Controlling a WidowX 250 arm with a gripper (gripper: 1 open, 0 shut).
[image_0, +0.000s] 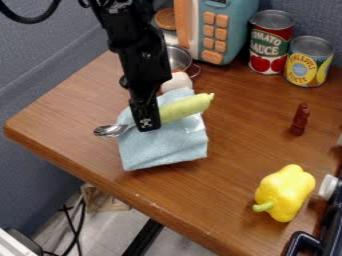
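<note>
The black arm reaches down from the top to its gripper (144, 116), which is over a light blue cloth (163, 150) on the wooden table. A pale yellow-green elongated item (187, 106) lies across the cloth on the right of the gripper, and a silver spoon (110, 130) sticks out to the left. The fingertips are at these items; whether they hold one is hard to tell.
A yellow pepper (281, 192) sits front right, a small brown bottle (301, 118) at right. Behind stand two cans (270, 45), a toy microwave (214, 30) and a metal pot. The table's left part (60, 125) is clear.
</note>
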